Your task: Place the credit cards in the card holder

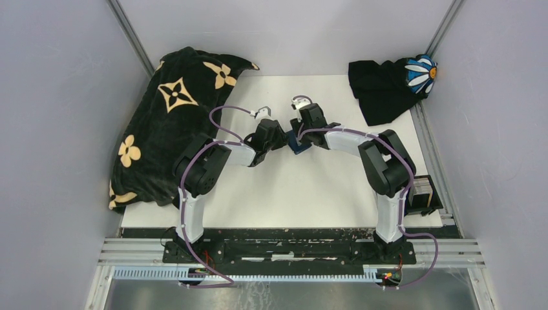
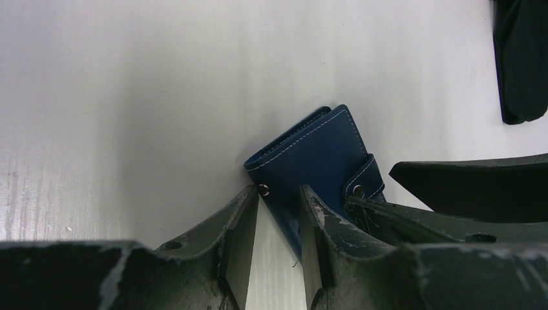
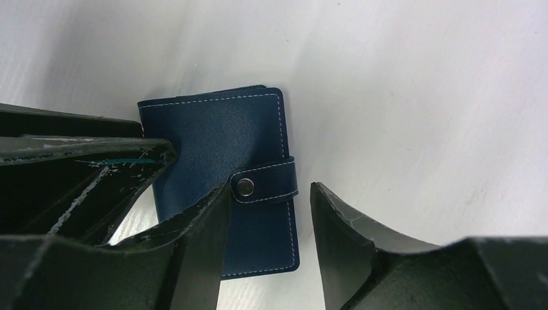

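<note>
The dark blue card holder (image 1: 298,143) lies closed on the white table between my two grippers. Its strap (image 3: 271,183) is fastened with a round snap at the right edge. My left gripper stands partly open at the holder's left edge, which shows in the gap between its fingers; whether they touch it I cannot tell. Over the strap side, my right gripper is open, one fingertip by the snap and the other beyond the edge, with nothing gripped. Inside the black tray (image 1: 437,187) lie flat, card-like pieces (image 1: 421,191), partly covered by the right arm.
At the left lies a black cushion or cloth (image 1: 145,139) with tan flowers. A black cloth (image 1: 380,87) with a blue-white flower is at the back right. The front middle of the table is clear. My two grippers are close together.
</note>
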